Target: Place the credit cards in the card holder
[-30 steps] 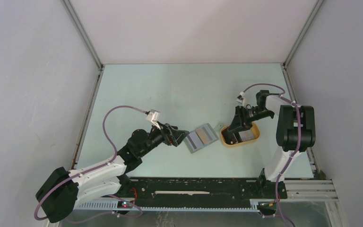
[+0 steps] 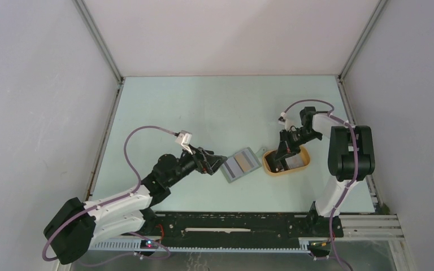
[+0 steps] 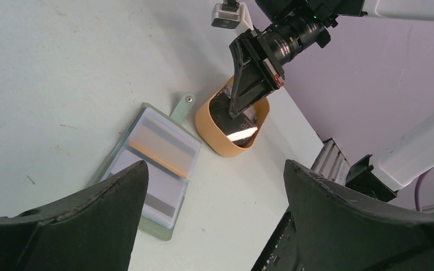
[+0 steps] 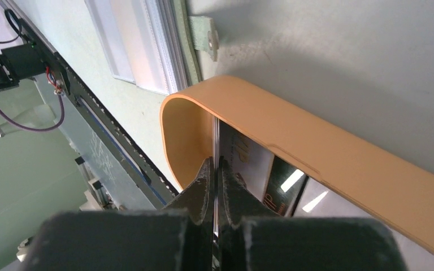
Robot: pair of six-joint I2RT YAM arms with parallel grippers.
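Note:
The card holder (image 2: 241,164), a green-edged booklet with clear sleeves, lies open mid-table. A tan, oval-ended box (image 2: 287,173) stands to its right, with dark and light credit cards (image 4: 251,162) inside. My right gripper reaches down into the box near its holder-side end. Its fingers are shut on a thin card (image 4: 216,134), seen edge-on as a pale upright line between the tips. In the left wrist view, a dark card (image 3: 224,116) shows beside those fingers. Left of the holder, my left gripper (image 2: 220,162) is open and empty, above the table.
A green strap with a snap (image 3: 184,106) sticks out from the holder toward the box. The table (image 2: 192,107) behind the holder is bare. A black rail (image 2: 237,226) runs along the front edge.
The right gripper has shifted slightly left inside the box, and its fingers look narrower in the top view. My left arm, the holder and the box appear still.

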